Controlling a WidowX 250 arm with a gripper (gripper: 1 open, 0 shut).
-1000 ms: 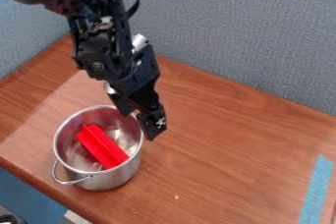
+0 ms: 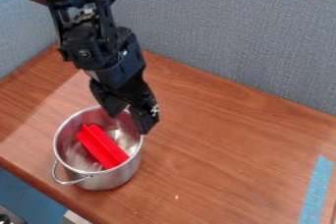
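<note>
A silver metal pot (image 2: 116, 173) with a wire handle stands on the wooden table at the lower left. A red block-like object (image 2: 102, 146) lies inside it, tilted along the pot. My black gripper (image 2: 133, 118) hangs over the pot's back right part, its tip at or just inside the rim. Whether its fingers are open or shut, or hold anything, I cannot tell.
The bare wooden table (image 2: 230, 135) is clear to the right. A light blue strip (image 2: 315, 189) lies at the right edge. Grey padded walls (image 2: 237, 46) border the back and left.
The arm has moved left and slightly up from beside the pot's right rim. The pot and red object look unmoved.
</note>
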